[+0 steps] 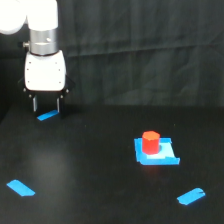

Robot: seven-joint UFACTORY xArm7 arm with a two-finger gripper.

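Observation:
My white gripper (46, 105) points straight down at the far left, its two dark fingers spread apart. A blue strip (47, 115) lies on the black table close below the fingertips, or just behind or in front of them; I cannot tell which. On the right, a red block (151, 141) rests on a small flat blue square with a paler centre. Nothing shows held in the open fingers.
Another blue piece (20, 188) lies at the front left, and a further one (190, 197) at the front right. Between them the dark table (95, 165) is bare. A black curtain (140, 50) closes off the back.

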